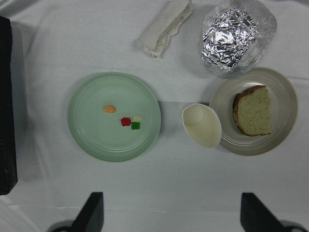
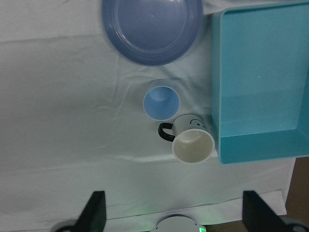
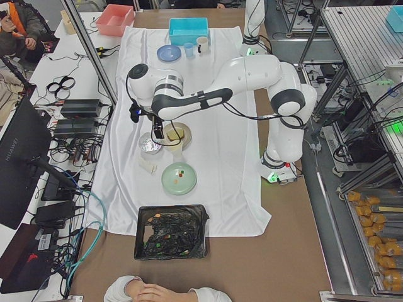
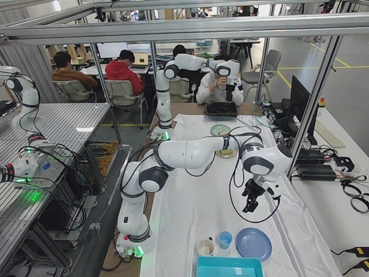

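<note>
My left gripper is open above a green plate (image 1: 96, 130) with small candies, a cream cup (image 1: 207, 130) standing upright, a beige plate (image 1: 256, 145) holding bread (image 1: 253, 111), a foil bundle (image 1: 229, 38) and a folded napkin (image 1: 164, 29). My right gripper is open above a blue plate (image 2: 149, 29), a blue cup (image 2: 161, 101), a white mug (image 2: 193, 142) and a turquoise bin (image 2: 260, 82).
A black lined tray (image 3: 170, 233) lies at the cloth's edge in the camera left view, with a person's hands (image 3: 145, 289) beyond it. The cloth between the plate groups is largely clear.
</note>
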